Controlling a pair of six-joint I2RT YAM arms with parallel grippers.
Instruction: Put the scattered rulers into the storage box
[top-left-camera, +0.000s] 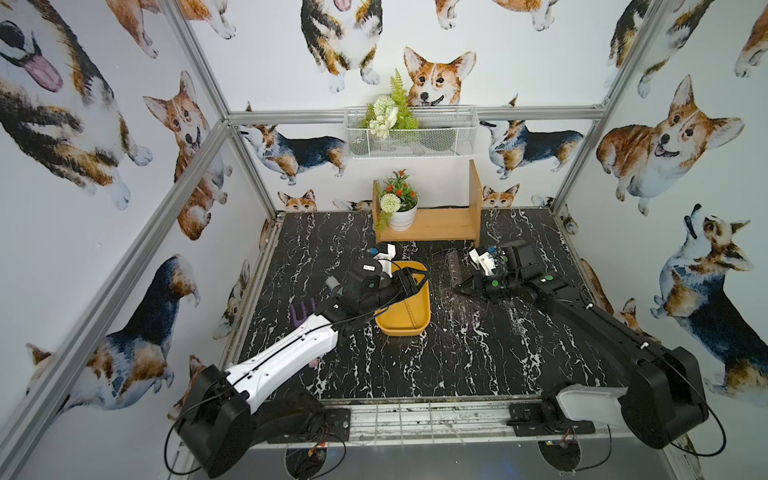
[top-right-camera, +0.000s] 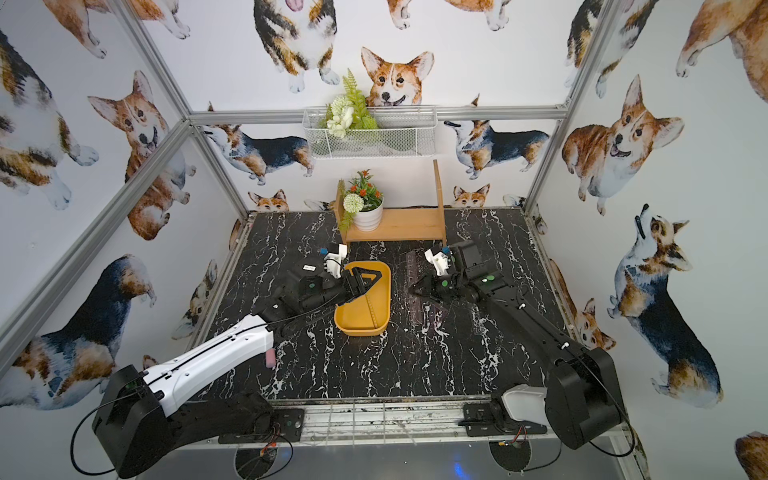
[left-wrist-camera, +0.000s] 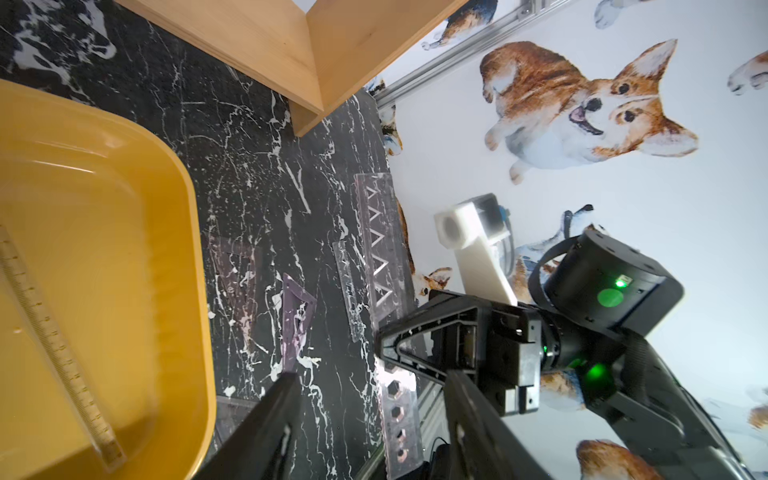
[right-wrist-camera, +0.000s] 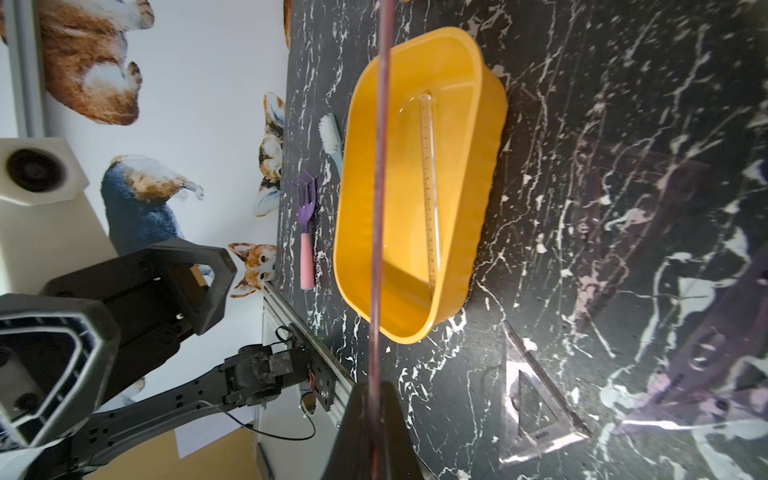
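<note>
The yellow storage box stands mid-table, with a clear ruler lying inside it. My right gripper is shut on a clear reddish ruler with cut-out shapes. Seen edge-on in the right wrist view, that ruler is off the table, to the box's right. Over the box, my left gripper is open and empty. On the table right of the box lie a pinkish set square, a purple set square, a clear set square and a small clear ruler.
A wooden shelf with a potted plant stands behind the box. Left of the box lie a purple fork with a pink handle and a brush. Table at the front is clear.
</note>
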